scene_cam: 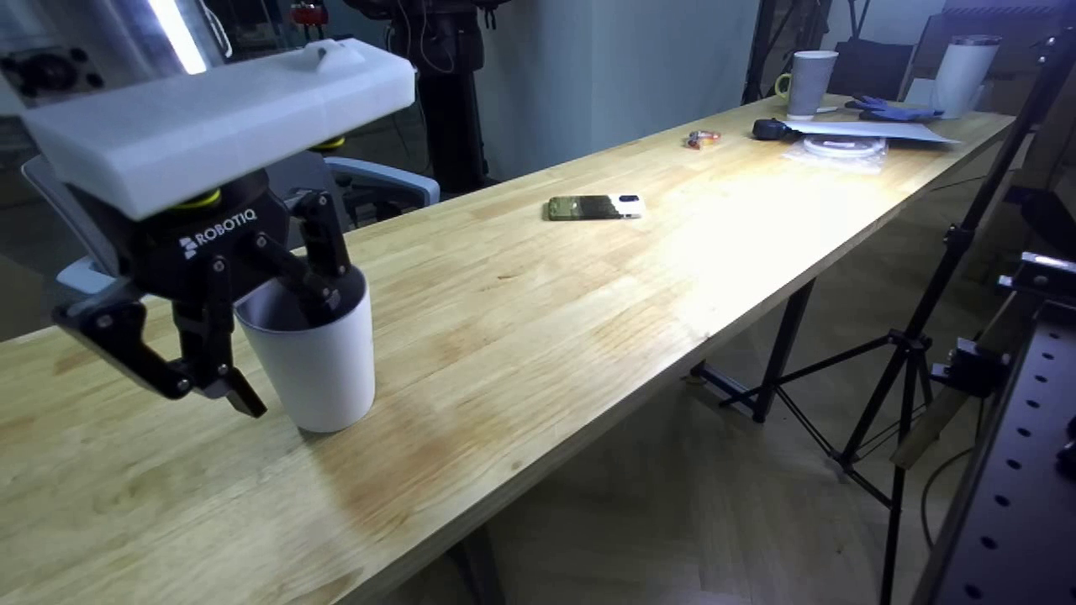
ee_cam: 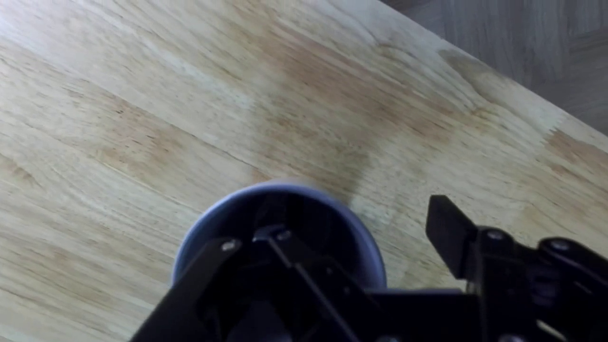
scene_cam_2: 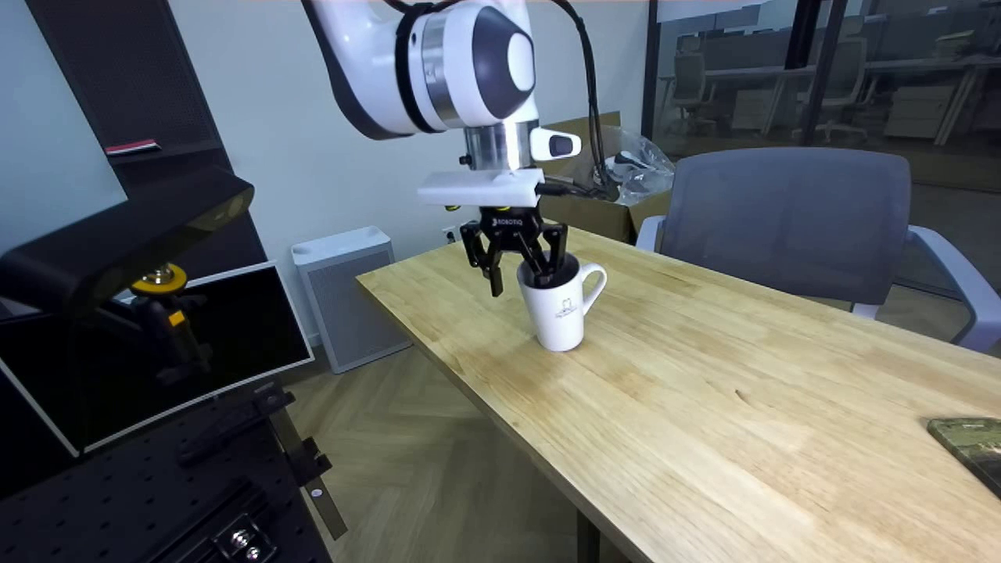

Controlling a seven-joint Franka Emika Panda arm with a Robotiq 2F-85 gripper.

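Observation:
A white mug (scene_cam_2: pixel 557 317) stands on the wooden table, a small print on its side and its handle turned towards the chair. In exterior view 1 its smooth white wall (scene_cam: pixel 328 373) faces the camera. My gripper (scene_cam_2: pixel 520 280) is over the mug from above, fingers apart: one finger reaches down inside the cup, the other hangs outside, clear of the wall by a gap. The wrist view shows the mug's round rim (ee_cam: pixel 285 185) around the inner finger, whose tip is hard to make out in the dark interior. The outer fingertip (ee_cam: pixel 444 219) is over bare wood.
A phone-like patterned object (scene_cam: pixel 595 207) lies farther along the table (scene_cam: pixel 524 333). At the far end are a grey cup (scene_cam: pixel 809 86), a tumbler (scene_cam: pixel 965 76) and gloves (scene_cam: pixel 893 109). An office chair (scene_cam_2: pixel 793 225) stands beside the table. Wood around the mug is clear.

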